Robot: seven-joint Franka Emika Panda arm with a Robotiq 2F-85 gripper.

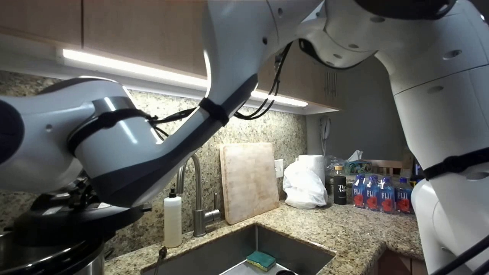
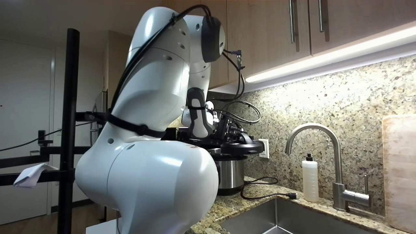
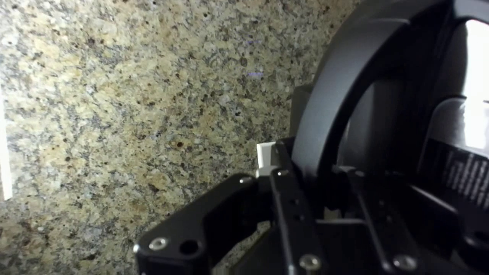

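Observation:
The black round lid (image 1: 114, 220) is over the steel pot (image 1: 94, 265) at the lower left of exterior view 1. In the wrist view my gripper is shut on the lid's curved black handle (image 3: 327, 91), with a finger on either side of it. From exterior view 2, the lid (image 2: 243, 148) sits at the top of the pot (image 2: 232, 175) and juts past its right side. Whether it touches the rim all round, I cannot tell. My arm hides part of the lid and pot there.
Right of the pot are the sink (image 1: 293, 238), a curved faucet (image 1: 198, 197) and a soap bottle (image 1: 172, 222). A cutting board (image 1: 250, 181) leans on the granite backsplash. A black cord (image 2: 269, 195) lies on the counter beside the pot.

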